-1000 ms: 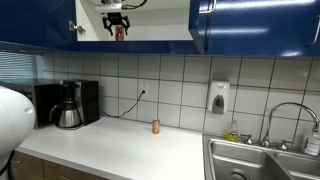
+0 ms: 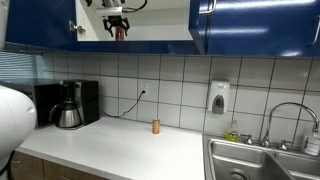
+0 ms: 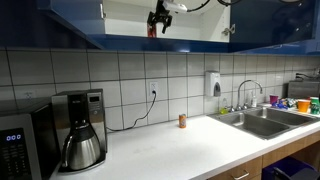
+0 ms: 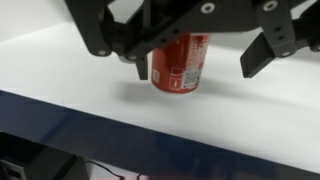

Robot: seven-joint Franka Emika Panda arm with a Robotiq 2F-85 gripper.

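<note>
A red can (image 4: pixel 180 62) stands on the white shelf (image 4: pixel 95 75) of the upper cabinet. My gripper is open over it, one finger (image 4: pixel 136 45) to the left of the can and the other to the right, with a wider gap on the right. The can's upper part is hidden by the gripper in the wrist view. Exterior view 1 has the gripper (image 2: pixel 117 22) in the cabinet opening, with the can (image 2: pixel 119 34) partly showing below it. From the other side, exterior view 2 shows the can (image 3: pixel 152 31) beside the gripper's fingers.
The blue lower edge (image 2: pixel 150 47) of the cabinet runs along the shelf front. Below, an orange can (image 2: pixel 156 126) stands on the mostly clear white counter (image 2: pixel 120 145). A coffee maker (image 3: pixel 82 130) is at the left, a sink (image 3: pixel 265 120) at the right.
My gripper has come slightly lower around the red can, and less of the can shows in exterior view 1. The orange can and counter look the same.
</note>
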